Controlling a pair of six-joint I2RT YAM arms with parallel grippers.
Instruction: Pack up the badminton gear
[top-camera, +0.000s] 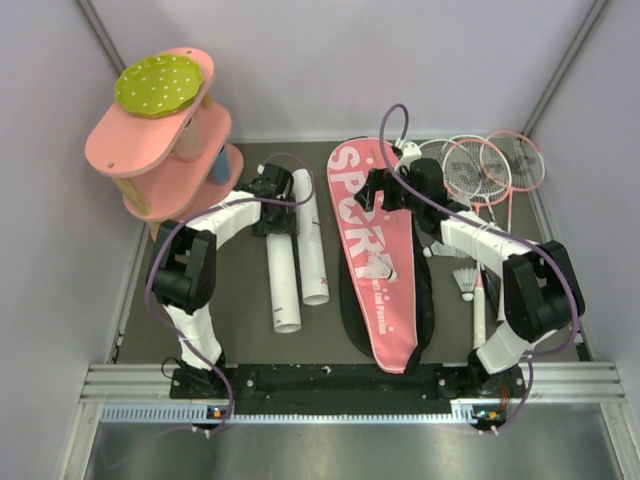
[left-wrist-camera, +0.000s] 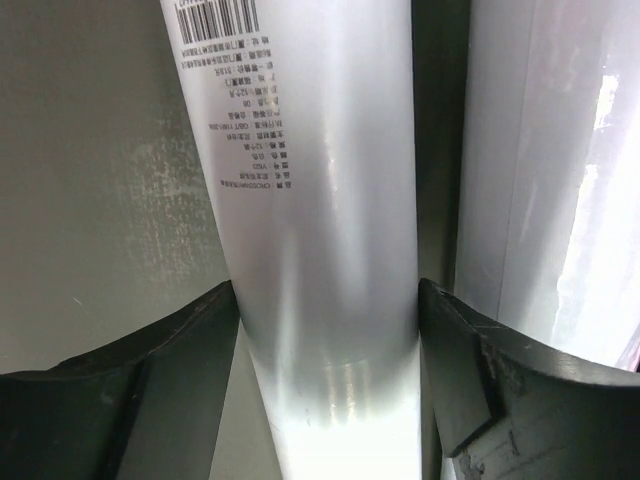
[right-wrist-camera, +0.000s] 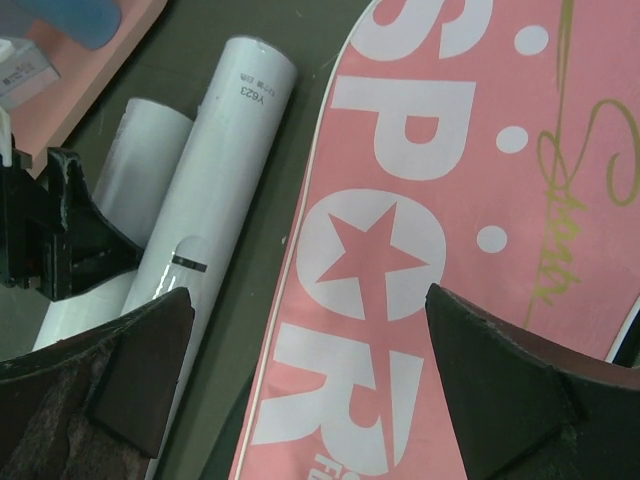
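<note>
Two white shuttlecock tubes lie side by side left of the pink SPORT racket bag (top-camera: 375, 300). My left gripper straddles the upper part of the left tube (top-camera: 284, 290), its fingers on either side and apparently touching it; the other tube (top-camera: 311, 255) is just to the right. My right gripper hangs open over the bag's upper part with nothing between its fingers. Several rackets (top-camera: 515, 160) lie at the right, with loose shuttlecocks (top-camera: 464, 280) among their handles.
A pink tiered stand (top-camera: 120, 150) with a green dotted top stands at the back left. Bare table (top-camera: 235, 310) shows in front of it. Walls close in the back and sides.
</note>
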